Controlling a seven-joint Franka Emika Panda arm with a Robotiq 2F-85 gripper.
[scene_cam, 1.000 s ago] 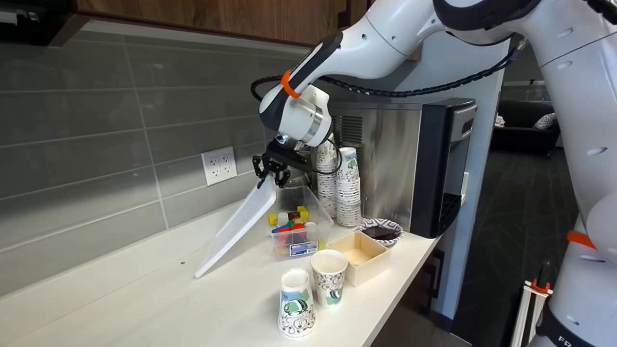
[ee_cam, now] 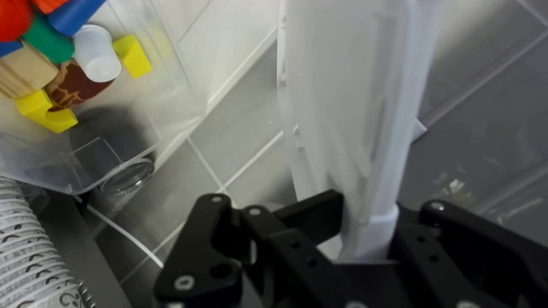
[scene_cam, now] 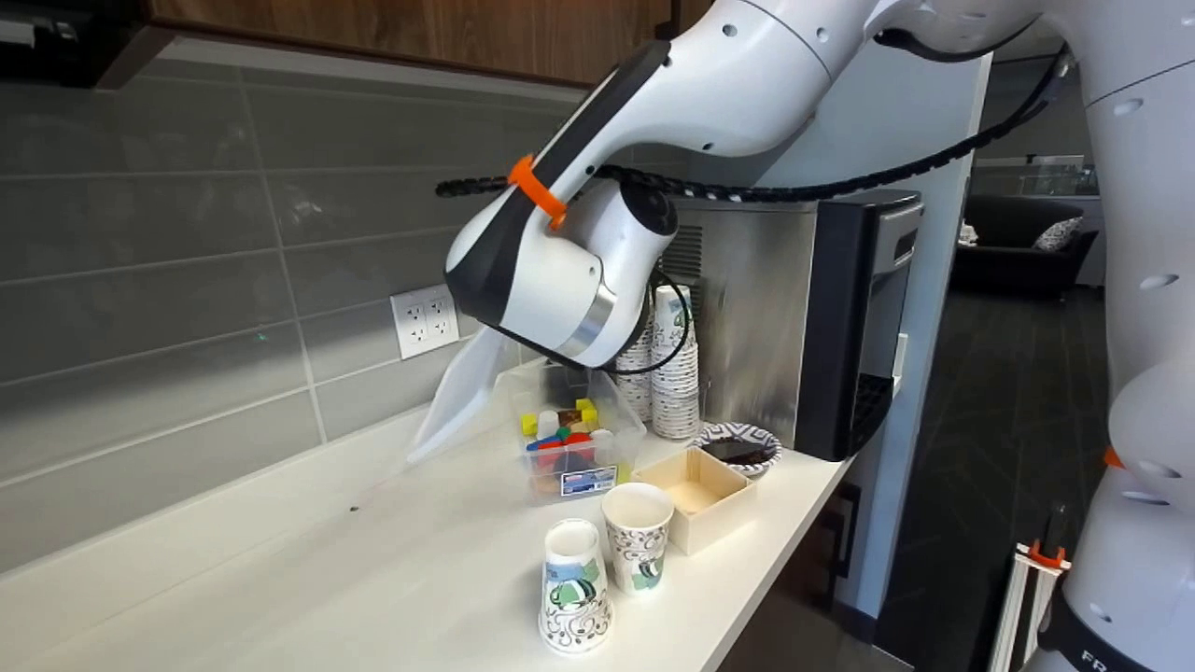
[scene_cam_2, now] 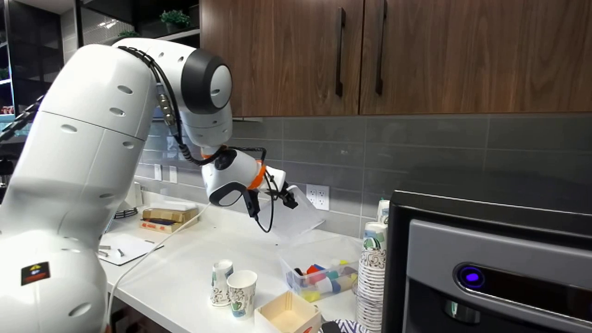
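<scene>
A translucent white lid hangs tilted near the backsplash, on the far side of the clear plastic bin in exterior view 2. In the wrist view my gripper is shut on the lid's edge, with the panel stretching away from the fingers. The arm hides the fingers in exterior view 1. The bin stands uncovered on the counter. Inside it lie colourful blocks, among them a yellow block and a white cup-like piece.
Two paper cups, one upside down and one upright, stand in front of the bin. A wooden box, a patterned bowl and stacked cups lie beside it. The counter's left is clear.
My wrist has turned and come nearer exterior view 1, so the fingers are now hidden there. The lid has turned with it, and its lower end has risen and shifted slightly right.
</scene>
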